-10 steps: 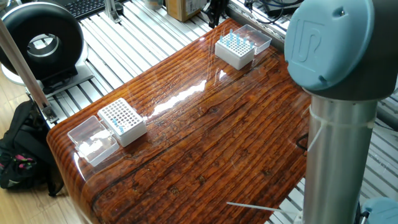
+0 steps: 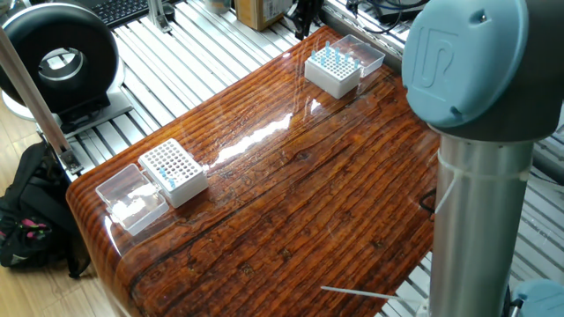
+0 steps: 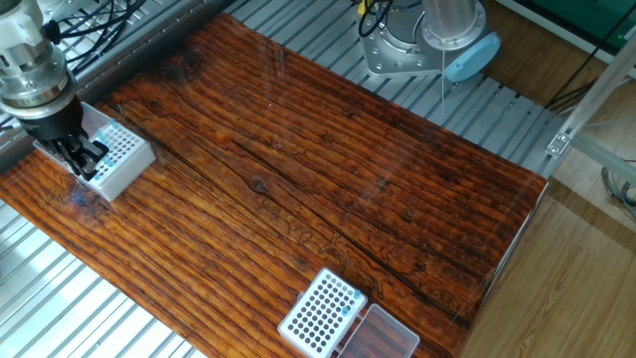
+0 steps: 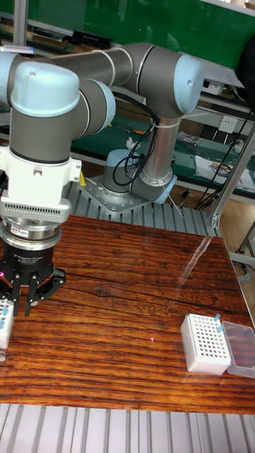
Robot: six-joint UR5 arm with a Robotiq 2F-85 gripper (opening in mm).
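Observation:
My gripper (image 4: 26, 306) is at the left in exterior view 3, pointing down, with its dark fingers near a partly cut-off tip box (image 4: 3, 328). In exterior view 2 the gripper (image 3: 91, 159) overlaps that white box (image 3: 124, 164); its height above the box is hard to judge. Whether the fingers are parted is unclear, and no item shows between them. Several blue pipette tips (image 2: 327, 49) stand up from this box (image 2: 333, 81) in exterior view 1. At the table's other end, a second white box (image 2: 181, 187) carries a few blue tips (image 2: 166, 175) near one corner.
Beside each box lies its clear lid: one by the far box (image 2: 359, 55), the other by the near box (image 2: 132, 201). The glossy wooden table (image 3: 298, 169) is bare between the boxes. The arm's base (image 3: 402, 45) stands behind the table.

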